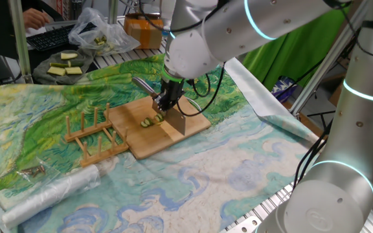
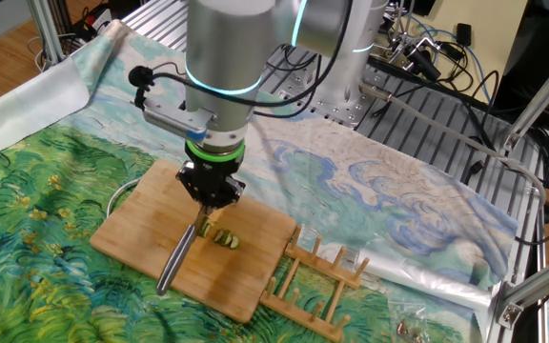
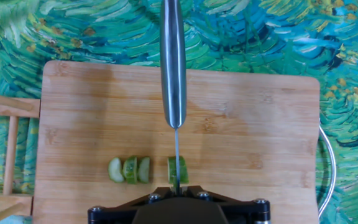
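Note:
A metal cleaver-like knife is held upright by my gripper, which is shut on it. Its handle [image 3: 174, 74] points away from the gripper in the wrist view, and its broad blade [image 1: 175, 124] stands over the wooden cutting board [image 3: 253, 137]. Under the thin blade line lies a cucumber piece [image 3: 172, 169]; whether the edge is through it cannot be seen. Left of it, apart from the blade, three cucumber slices [image 3: 130, 169] sit close together. In exterior view 2 the handle [image 2: 177, 259] slants down to the left.
A wooden peg rack [image 1: 98, 144] adjoins the board's side. Near it lie a roll of clear plastic [image 1: 52, 194] and a small bag [image 1: 32, 171]. More pale cut vegetable pieces [image 1: 65, 70] rest on a dark bag at the back. Painted cloth [image 1: 238, 168] around the board is mostly clear.

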